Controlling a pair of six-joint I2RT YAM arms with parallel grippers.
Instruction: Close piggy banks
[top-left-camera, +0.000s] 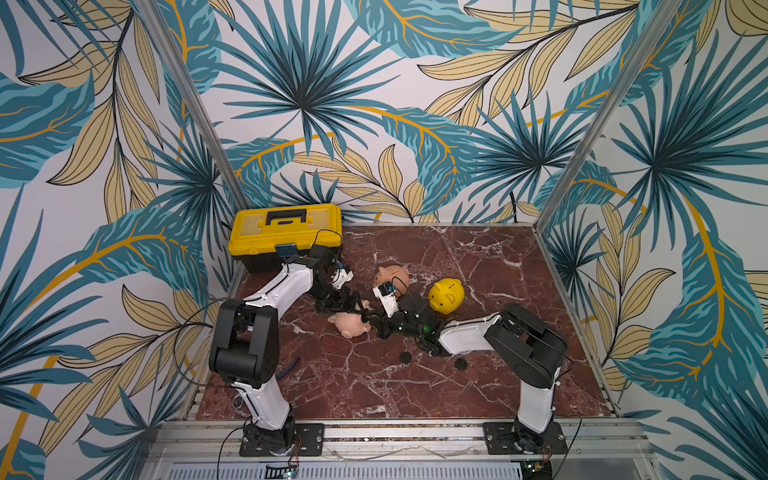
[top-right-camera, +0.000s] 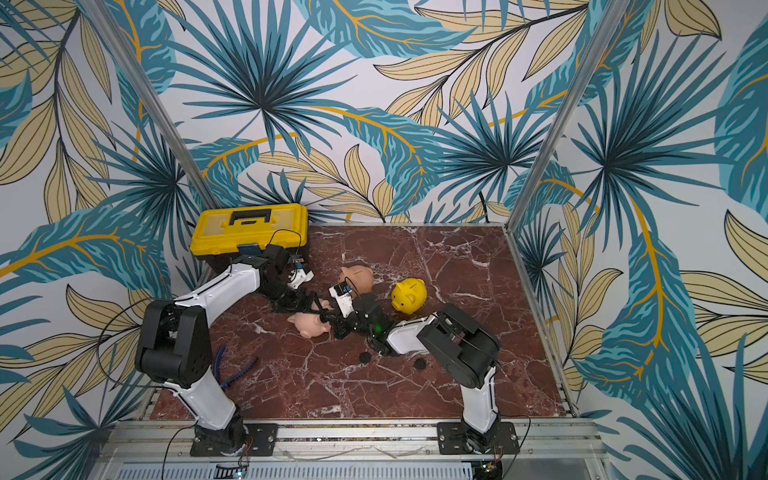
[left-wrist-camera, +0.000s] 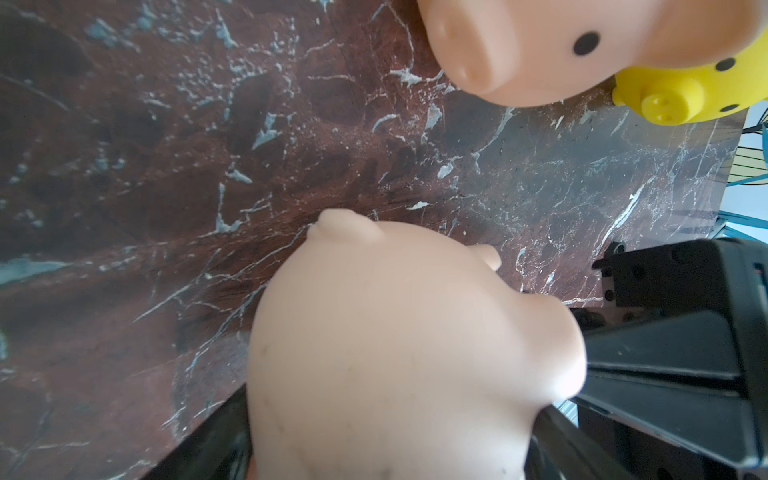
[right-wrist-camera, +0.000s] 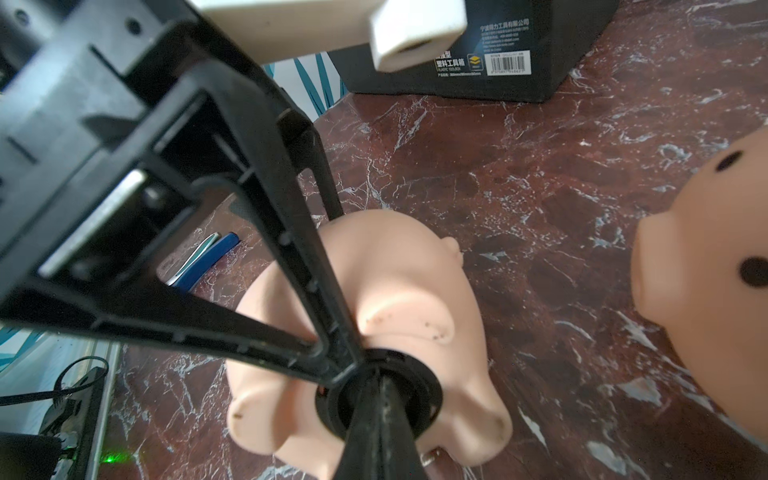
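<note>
A pale pink piggy bank (left-wrist-camera: 400, 344) is clasped between the fingers of my left gripper (top-left-camera: 361, 310), one on each side of its body. Its underside faces my right gripper, which is shut, with its tips at a black round piece (right-wrist-camera: 432, 392) set in the underside. Nothing shows between the right fingers; how deep the tips reach is hidden. Behind the arms stands a second pink piggy bank (top-left-camera: 392, 277), with a yellow piggy bank (top-left-camera: 446, 296) to its right. Two black discs (top-left-camera: 405, 357) lie loose on the table nearer the front.
A yellow and black toolbox (top-left-camera: 284, 228) occupies the back left corner, close behind the left arm. Blue-handled pliers (top-right-camera: 232, 369) lie at the left front. The right side of the marbled table (top-left-camera: 512, 264) is bare.
</note>
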